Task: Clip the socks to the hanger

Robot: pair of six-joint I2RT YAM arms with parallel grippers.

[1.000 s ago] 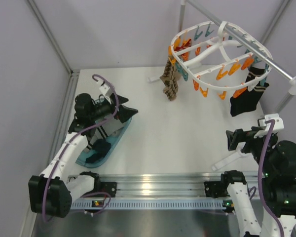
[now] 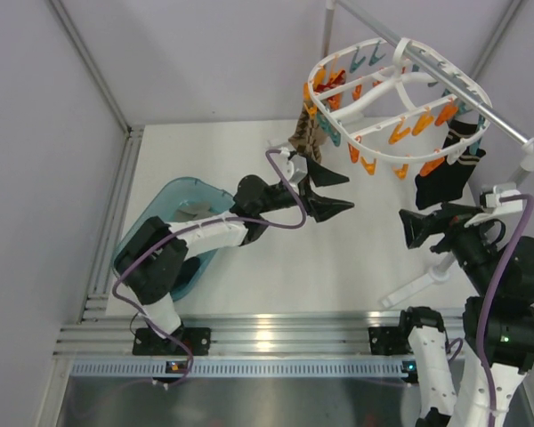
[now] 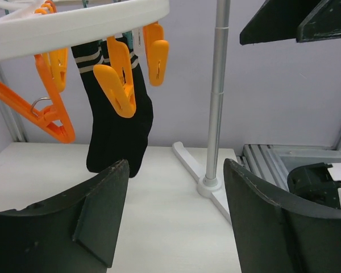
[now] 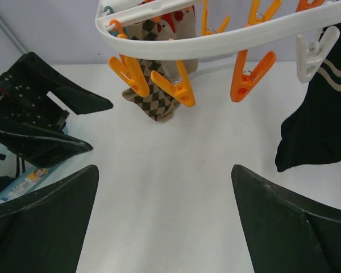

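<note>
The round white hanger with orange, teal and grey clips hangs at the upper right. A brown patterned sock hangs from its left side and a dark striped sock from its right. My left gripper stands open below the hanger's left part, nothing between its fingers. My right gripper is open and empty at lower right, facing the orange clips in its wrist view.
A light-blue bin with dark items lies on the left of the white board, partly under the left arm. The board's middle is clear. A metal pole stands at the right.
My left gripper has moved from over the bin rightward to beneath the hanger, still open. My right gripper has shifted slightly up and left.
</note>
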